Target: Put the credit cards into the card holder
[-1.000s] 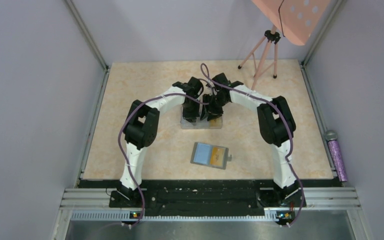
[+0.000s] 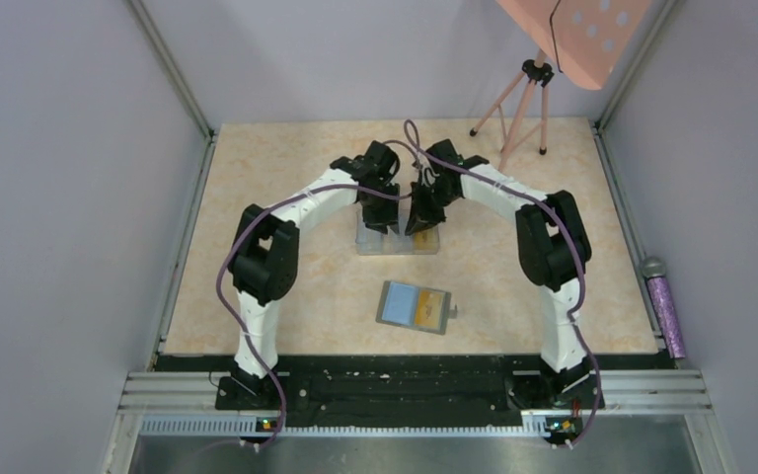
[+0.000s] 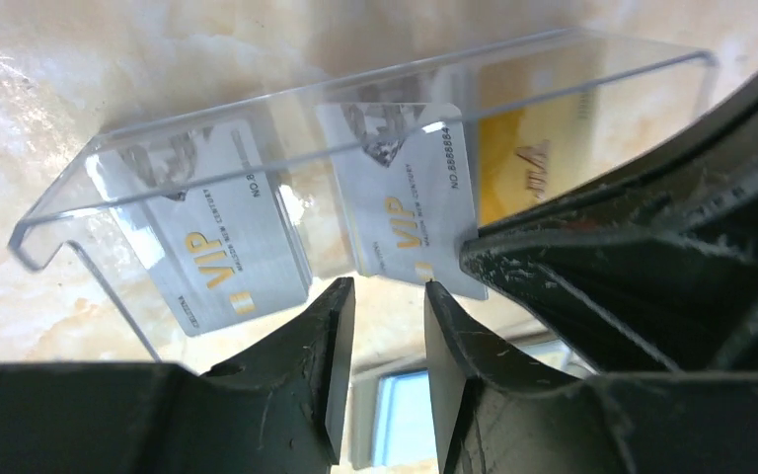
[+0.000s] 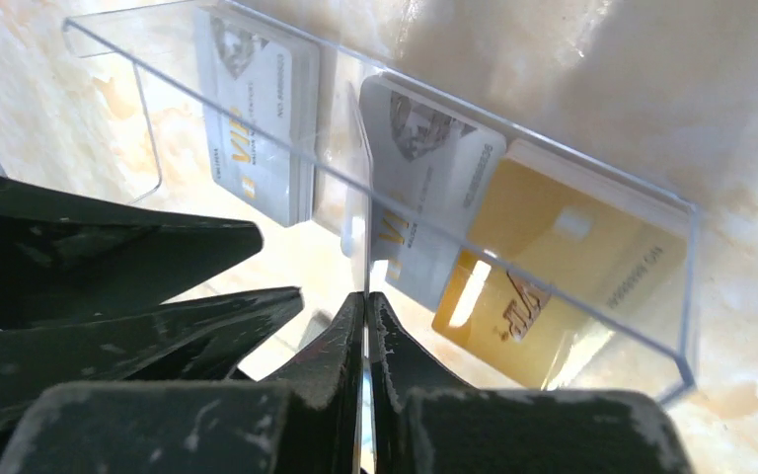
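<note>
A silver VIP card (image 3: 410, 197) stands raised and tilted over the middle of the clear box (image 3: 257, 109). My right gripper is shut on its edge; the card (image 4: 359, 237) appears nearly edge-on in the right wrist view. My left gripper is part open beside that card, its fingertips apart with nothing between them. Other silver cards (image 4: 257, 128) and gold cards (image 4: 543, 276) lie in the box. Nearer the front edge lies the grey card holder (image 2: 380, 303), with a blue panel and a gold card on its face.
Both grippers are close together above the box, the fingers almost meeting. Bare table (image 2: 306, 316) surrounds the holder. A pink tripod (image 2: 525, 109) stands at the back right, and a purple tube (image 2: 664, 316) leans at the right edge.
My left gripper has risen slightly and its fingers have parted. My right gripper has moved a little up and right. The box and card holder have stayed in place.
</note>
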